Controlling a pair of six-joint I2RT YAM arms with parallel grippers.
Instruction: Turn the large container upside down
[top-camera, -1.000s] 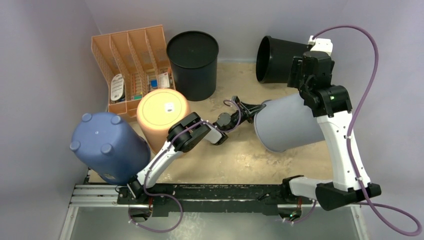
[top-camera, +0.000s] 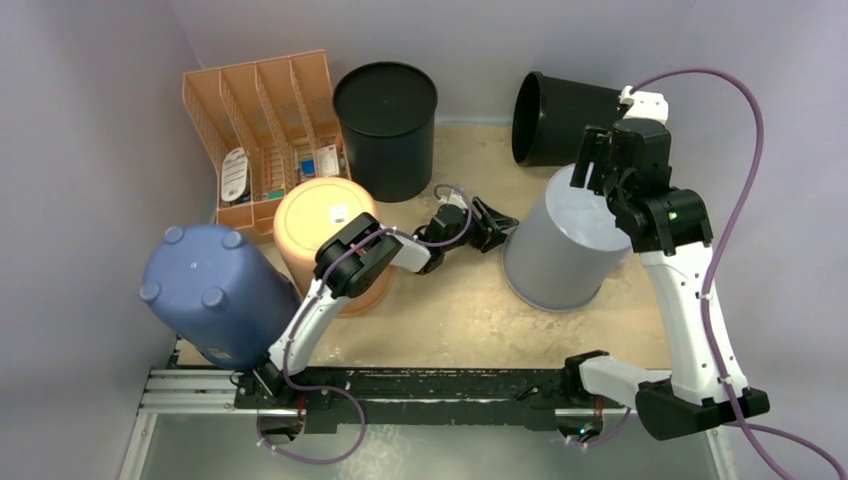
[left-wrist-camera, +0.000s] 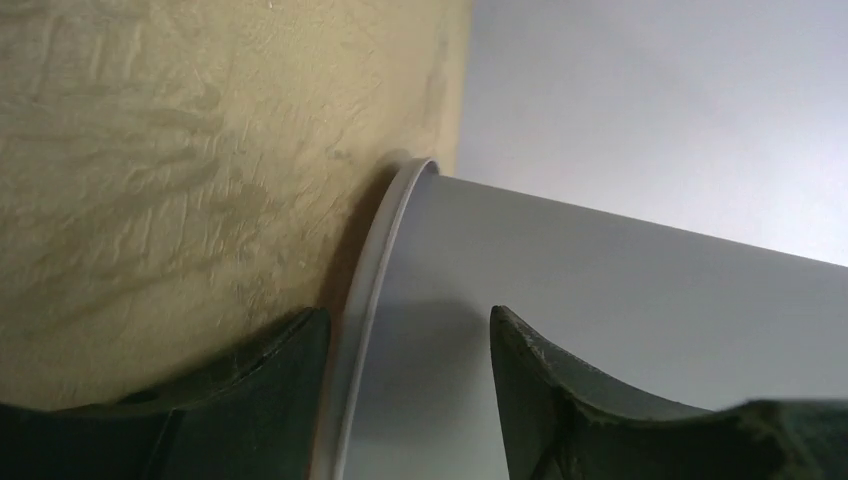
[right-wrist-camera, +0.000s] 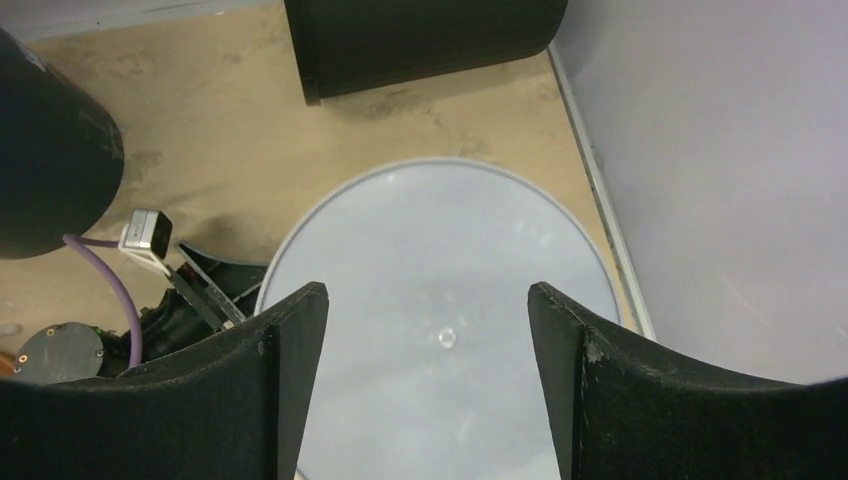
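The large grey container (top-camera: 560, 250) stands upside down on the table, its flat base (right-wrist-camera: 440, 260) facing up and its rim (left-wrist-camera: 375, 270) down on the surface. My left gripper (top-camera: 512, 229) is low beside its left side. In the left wrist view its fingers (left-wrist-camera: 540, 380) are apart, one on each side of the rim's edge, not clamped on it. Above the base hangs my right gripper, open, with nothing between its fingers. The right forearm hides part of the container in the top view.
A black bin (top-camera: 565, 118) lies on its side behind the container; another black bin (top-camera: 390, 140) stands upright. An orange bin (top-camera: 322, 215), a blue bin (top-camera: 215, 290) and an orange divided crate (top-camera: 235, 110) fill the left. Table (top-camera: 450, 330) is bare at the front middle.
The grey container was tipped on its side with its base toward the right; now it stands on its rim. The left gripper has opened off the rim and moved slightly left and down.
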